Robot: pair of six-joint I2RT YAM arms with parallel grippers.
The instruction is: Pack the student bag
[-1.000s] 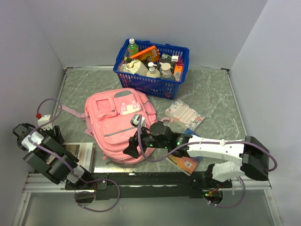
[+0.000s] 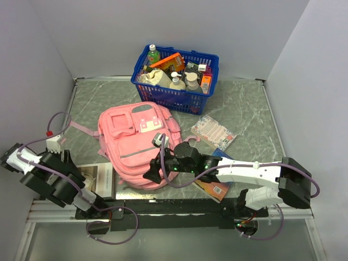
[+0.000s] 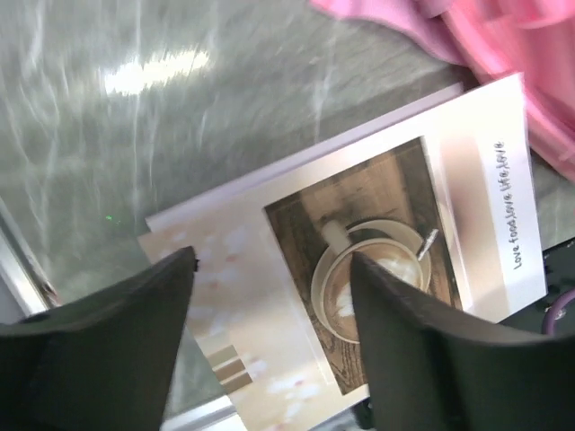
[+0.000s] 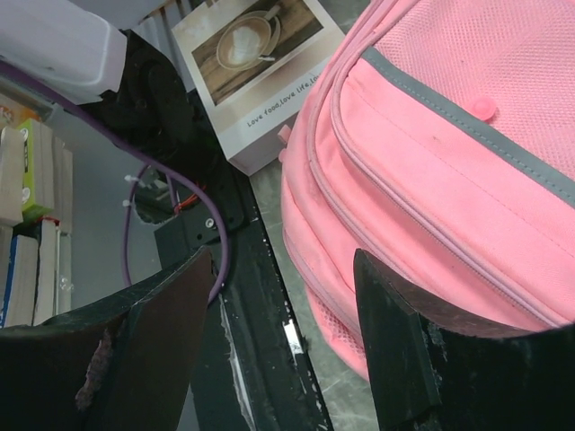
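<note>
A pink backpack (image 2: 130, 147) lies mid-table. A coffee-cup book (image 2: 100, 179) lies at its lower left. My left gripper (image 2: 64, 155) is above that book; in the left wrist view its fingers (image 3: 135, 359) stand apart over the book (image 3: 485, 197), with nothing seen held. My right gripper (image 2: 155, 168) hangs over the backpack's lower part; in the right wrist view its parted fingers (image 4: 409, 359) are above the pink fabric (image 4: 458, 189), holding nothing visible.
A blue basket (image 2: 174, 98) full of bottles and boxes stands at the back. A patterned book (image 2: 213, 130) and an orange-blue book (image 2: 215, 190) lie right of the backpack, the latter partly under my right arm. Walls border the table.
My left arm has shifted slightly, its body reaching further left toward the wall. The book beneath it appears moved slightly right. The right arm looks unchanged.
</note>
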